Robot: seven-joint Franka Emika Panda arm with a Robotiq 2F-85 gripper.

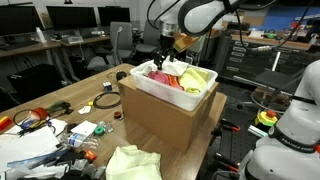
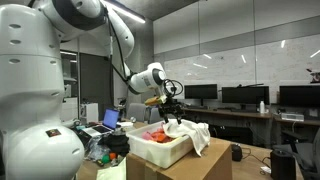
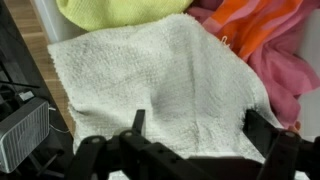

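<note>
A white towel (image 3: 170, 90) fills most of the wrist view. It lies over the other cloths in the white bin (image 1: 178, 95) and, in exterior view 2, the towel (image 2: 192, 132) drapes over the bin's rim. My gripper is open above the towel, its fingers (image 3: 138, 122) well apart. The right finger sits at the right edge of the towel, by the pink cloth. In exterior view 1 the gripper (image 1: 166, 56) is small, over the back part of the bin.
Pink cloth (image 3: 283, 68) and yellow-green cloth (image 3: 115, 10) lie around the towel. The bin stands on a brown cardboard box (image 1: 150, 115). Another pale cloth (image 1: 133, 162) and clutter cover the table's front. Free tabletop lies left of the box.
</note>
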